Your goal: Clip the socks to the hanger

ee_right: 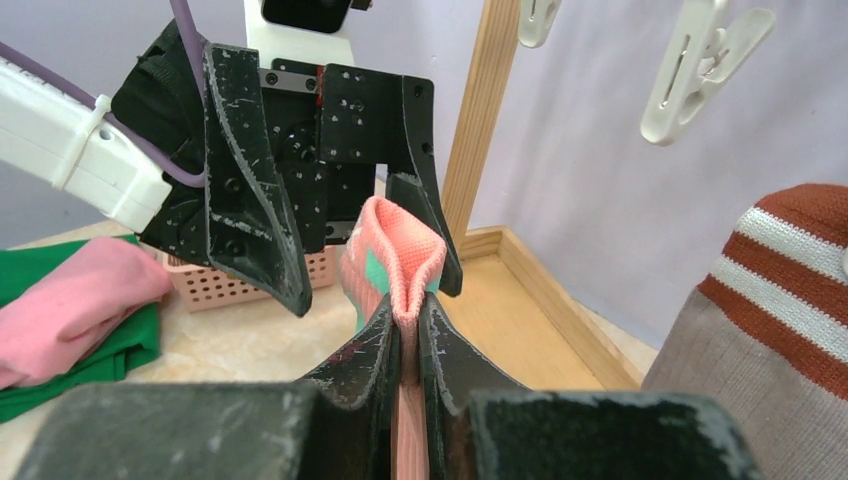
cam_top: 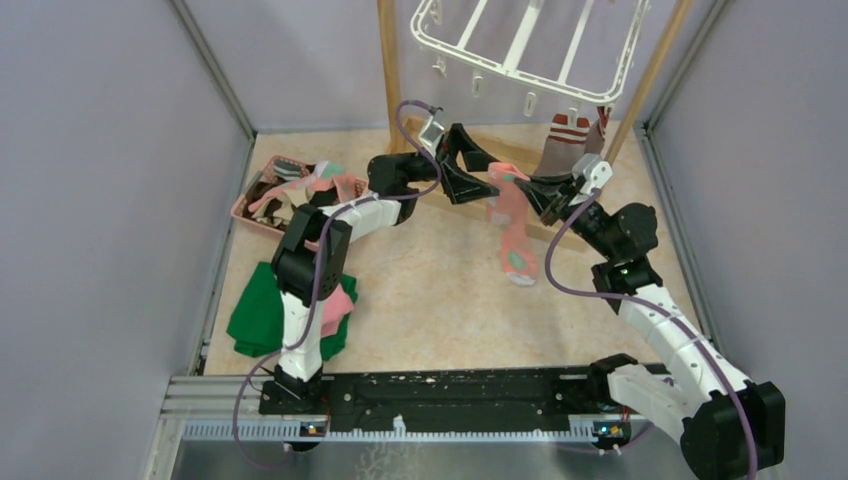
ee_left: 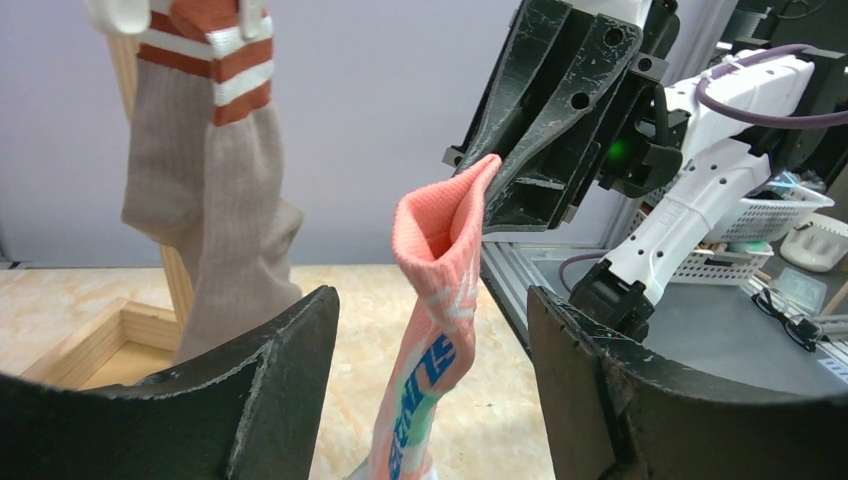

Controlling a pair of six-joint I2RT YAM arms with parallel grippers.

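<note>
A pink sock [cam_top: 516, 245] with mint patches dangles from my right gripper [cam_top: 530, 184], which is shut on its cuff [ee_right: 390, 250]. My left gripper [cam_top: 488, 175] stands open around the sock's upper part, its fingers apart on either side of the cuff [ee_left: 440, 240] in the left wrist view. Grey socks with rust and white stripes [ee_left: 225, 180] hang from clips of the white hanger [cam_top: 520, 72] at the back right. Empty clips [ee_right: 685, 75] show above in the right wrist view.
A pink basket [cam_top: 240, 212] of socks stands at left, green and pink cloths [cam_top: 245, 318] in front of it. A wooden frame [ee_right: 475, 120] with a low box stands at the back. The middle of the table is clear.
</note>
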